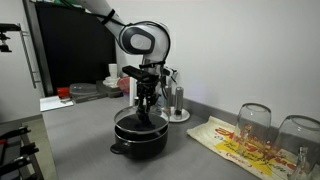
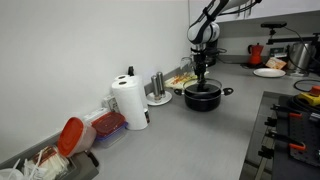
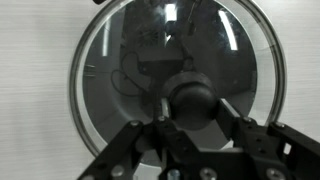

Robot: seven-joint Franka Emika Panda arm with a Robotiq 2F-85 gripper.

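A black pot [image 1: 139, 146] with side handles stands on the grey counter. Its round glass lid [image 1: 128, 124] has a metal rim and a dark knob [image 3: 193, 102], and it sits at the pot's mouth. In exterior view 1 the lid looks slightly off level; whether it rests fully on the rim I cannot tell. My gripper [image 1: 143, 113] points down over the lid, shut on the knob. From the wrist, the lid [image 3: 130, 95] fills most of the view, with the knob between my fingertips. Exterior view 2 shows the pot [image 2: 202, 98] below my gripper [image 2: 200, 80].
Right of the pot lie two upturned glass jars [image 1: 253, 125] on a patterned cloth [image 1: 220, 138]. Behind it are metal shakers [image 1: 179, 100] on a small plate. A white canister [image 2: 130, 103] and a red cup [image 2: 77, 134] stand farther along. The counter before the pot is clear.
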